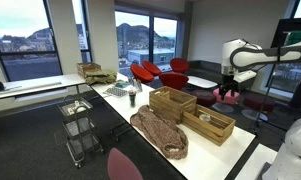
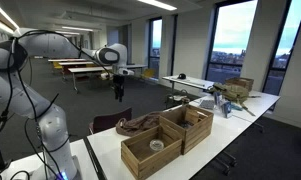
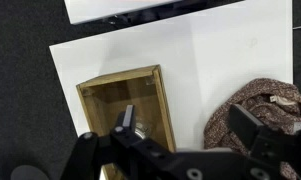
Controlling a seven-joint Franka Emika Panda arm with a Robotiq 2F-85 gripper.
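Observation:
High over the white table, my gripper (image 1: 229, 95) hangs from the arm with nothing held. In the wrist view the gripper stands open, its dark fingers wide apart. Under its left finger lies a wooden box (image 3: 165, 105), with a small round clear or silvery object (image 3: 142, 129) inside, partly hidden by the finger. A crumpled brown patterned cloth (image 3: 245, 100) lies on the table, partly covered by the right finger. The exterior view also shows the cloth (image 1: 160, 131) beside the near box (image 1: 218, 136) and a second box (image 1: 162, 107).
A dark cup (image 1: 132, 98) stands behind the cloth. More items, including a box (image 2: 247, 85), sit on tables farther back. A wire cart (image 1: 80, 125) and chairs stand around. The white table (image 3: 195, 60) has bare surface between box and cloth.

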